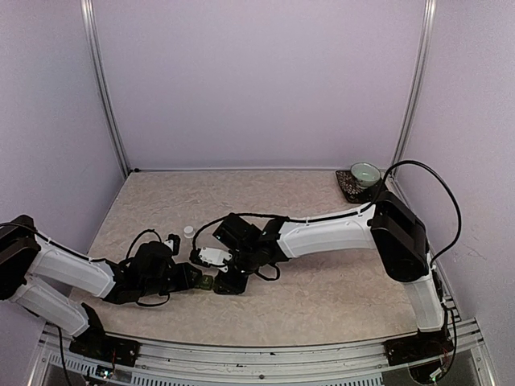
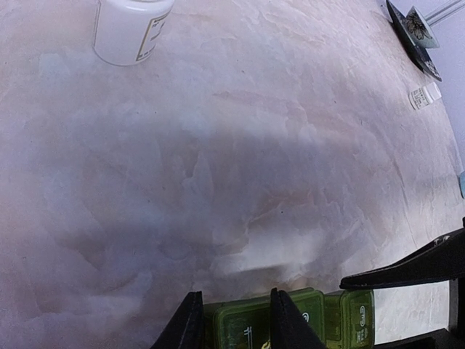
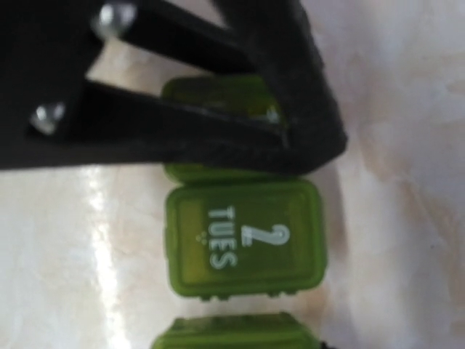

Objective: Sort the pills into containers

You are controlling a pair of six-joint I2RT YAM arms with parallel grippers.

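Observation:
A row of green lidded pill boxes lies on the table between both grippers (image 1: pixel 206 282). The middle one reads "2 TUES" (image 3: pixel 243 236); another (image 3: pixel 218 91) is partly behind the right gripper's fingers (image 3: pixel 305 138). My left gripper is shut on the pill box (image 2: pixel 290 320) at the bottom of the left wrist view. My right gripper (image 1: pixel 228 281) is low beside the boxes, its fingers over the far box; whether it grips it is hard to tell. A white pill bottle (image 2: pixel 131 29) stands behind them, with a smaller one (image 2: pixel 423 95) farther off.
A dark tray (image 1: pixel 351 188) with a pale green bowl (image 1: pixel 364 174) sits at the back right. The back of the table is mostly clear; the right arm spans the middle right.

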